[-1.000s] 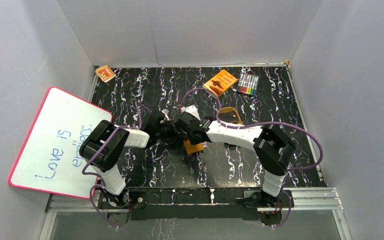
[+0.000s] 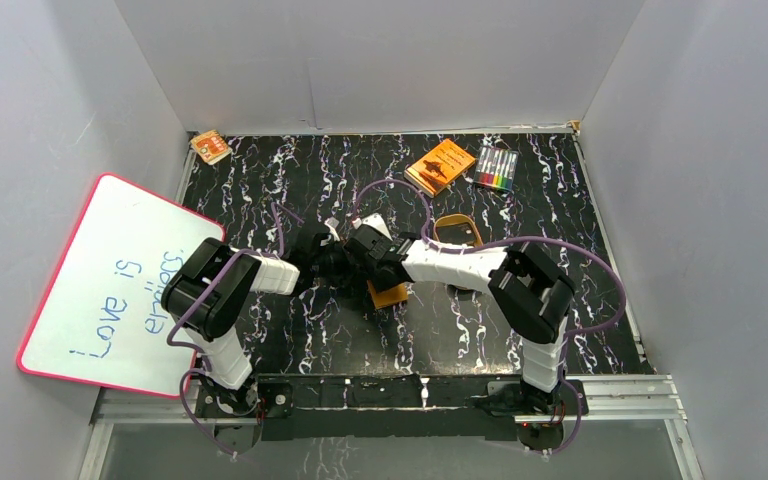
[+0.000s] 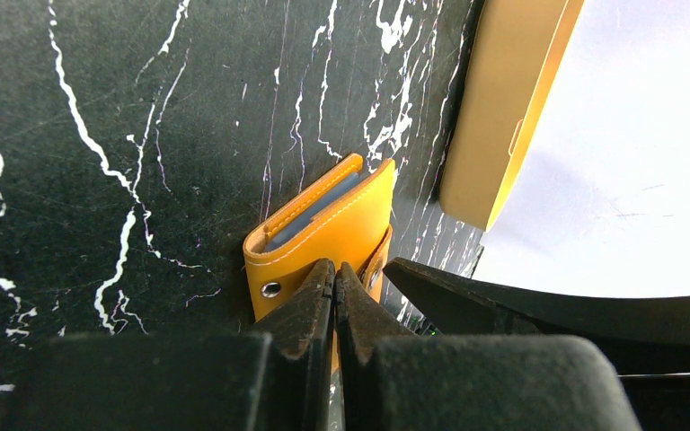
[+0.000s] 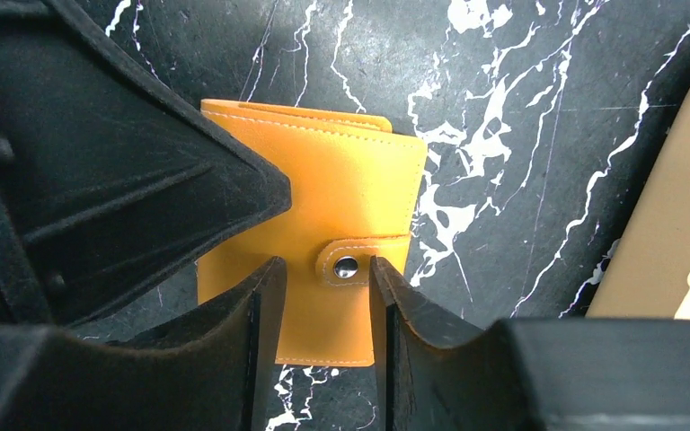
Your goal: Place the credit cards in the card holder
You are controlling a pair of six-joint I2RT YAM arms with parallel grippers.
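The yellow-orange card holder [image 2: 388,296] stands near the table's middle, partly under both arms. In the left wrist view, its top slot shows a bluish-grey layer inside, and my left gripper is shut on the holder's side. One left finger [image 4: 243,193] lies across its front face in the right wrist view. Either side of the holder's snap tab [image 4: 349,268], my right gripper stands open, fingertips close to the front face; contact is unclear. The tab lies flat with its silver button showing. No separate credit card can be made out.
A tan open-topped box [image 2: 457,230] stands under the right arm. Behind it are an orange book [image 2: 440,167] and a set of colored markers [image 2: 496,168]. A small orange item [image 2: 211,147] sits at the back left. The front of the table is clear.
My right arm has dipped and shifted slightly left, toward the holder, with its elbow drawn in. The left arm and the holder look almost unmoved.
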